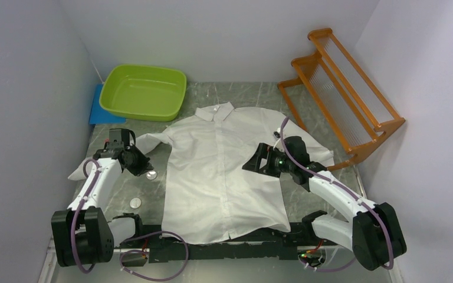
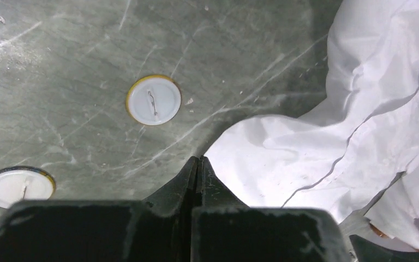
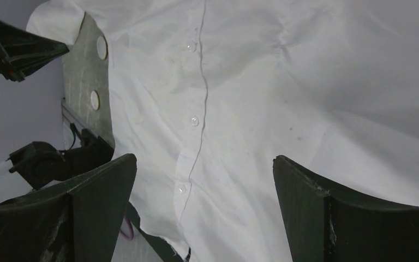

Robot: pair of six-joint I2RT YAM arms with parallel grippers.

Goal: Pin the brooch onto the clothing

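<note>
A white shirt (image 1: 197, 171) lies spread with its front up and its collar at the far side. To its left, two round brooches rest on the grey table: one brooch (image 1: 151, 175) close to my left fingertips, the other brooch (image 1: 135, 203) closer to the front. In the left wrist view both show white backs with a thin pin, the brooch (image 2: 153, 100) and the brooch (image 2: 19, 188). My left gripper is shut, its tips overlapping the sleeve edge (image 2: 273, 155) in view; nothing shows between them. Above the shirt's right half, my right gripper stands open and empty.
A green basin (image 1: 141, 112) sits at the back left, partly over a blue board (image 1: 97, 112). At the right a wooden rack (image 1: 354, 118) leans beside the right sleeve. Bare table (image 1: 153, 203) lies between the brooches and the shirt.
</note>
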